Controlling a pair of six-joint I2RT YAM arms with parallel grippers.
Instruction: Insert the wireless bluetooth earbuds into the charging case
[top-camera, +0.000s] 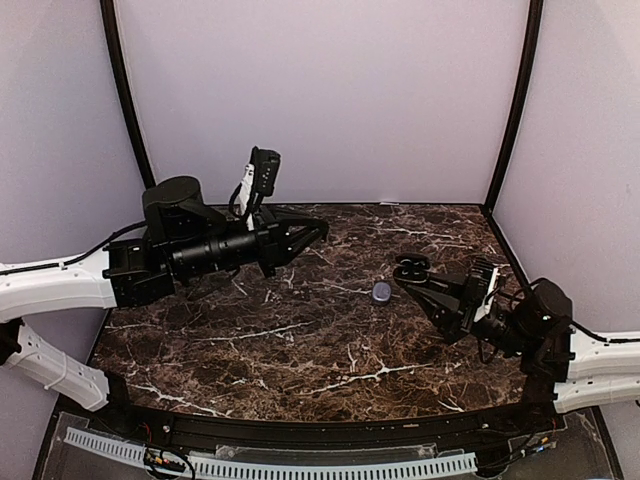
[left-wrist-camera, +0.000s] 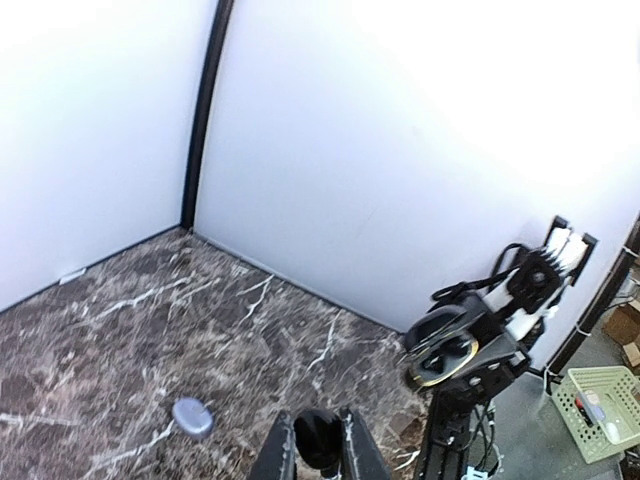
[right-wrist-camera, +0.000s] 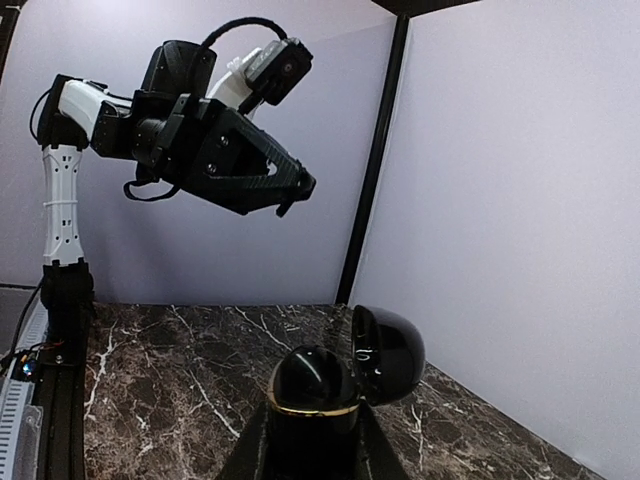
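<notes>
The black charging case (right-wrist-camera: 313, 425), with a gold line round its rim, is clamped upright in my right gripper (top-camera: 405, 285). Its glossy lid (right-wrist-camera: 392, 355) stands open to one side. Whether an earbud sits in the case cannot be told. My left gripper is raised above the table, left of the case and apart from it. Between its fingers is a small glossy black earbud (left-wrist-camera: 318, 437). In the top view that earbud is too dark to make out.
A grey-lilac oval object (top-camera: 381, 292) lies on the dark marbled table (top-camera: 330, 350), just left of the right gripper. Most of the tabletop is bare. White walls enclose the back and sides. A pale basket (left-wrist-camera: 600, 410) stands off the table.
</notes>
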